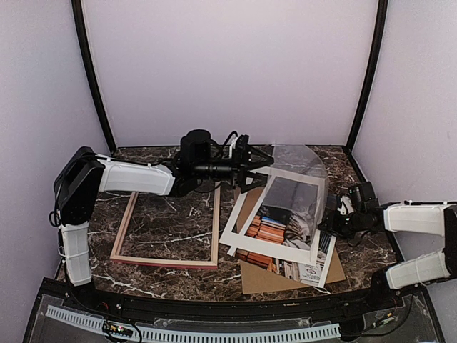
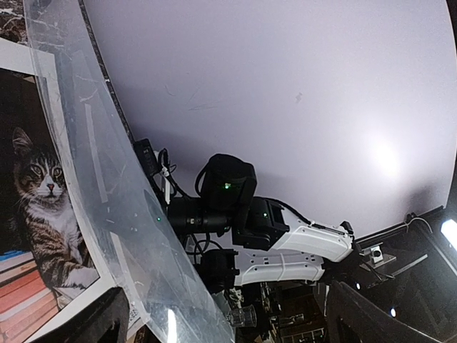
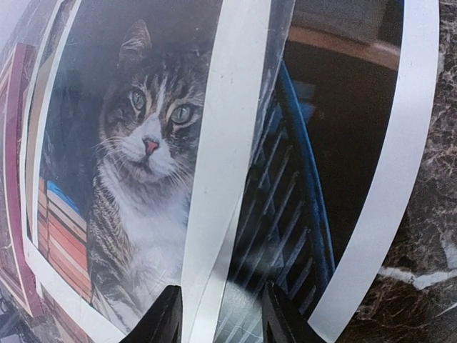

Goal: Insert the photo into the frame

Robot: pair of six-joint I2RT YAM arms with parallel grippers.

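The photo (image 1: 307,274), showing a cat and books, lies at an angle right of centre. Over it is a white mat (image 1: 285,250), turned relative to the photo, with a curved clear sheet (image 1: 303,158) on it. The empty wooden frame (image 1: 166,262) lies to the left. My left gripper (image 1: 260,168) is open above the mat's far-left part; in the left wrist view the clear sheet (image 2: 153,264) reaches in between its spread fingers. At the mat's right edge is my right gripper, its fingers apart, a white mat strip (image 3: 221,128) running between them. Contact there is unclear.
A brown cardboard backing (image 1: 264,282) sticks out beneath the photo toward the front. Dark marble table (image 1: 168,225) shows inside the wooden frame, with the mat's left corner reaching right up to that frame. White walls enclose the back and sides.
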